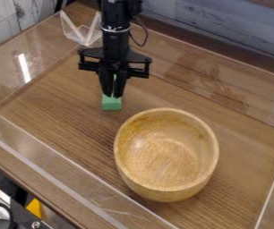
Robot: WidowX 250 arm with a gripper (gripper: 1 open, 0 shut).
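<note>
My black gripper (112,73) reaches down from the top centre, its fingertips shut low over a green block (111,103). The block's lower part shows below the fingers and the rest is hidden behind them; whether anything is between the fingertips I cannot tell.
A large tan bowl (165,154) sits on the wooden surface at the lower right. Clear plastic and a white wall edge the upper left. The surface at the right and lower left is mostly free.
</note>
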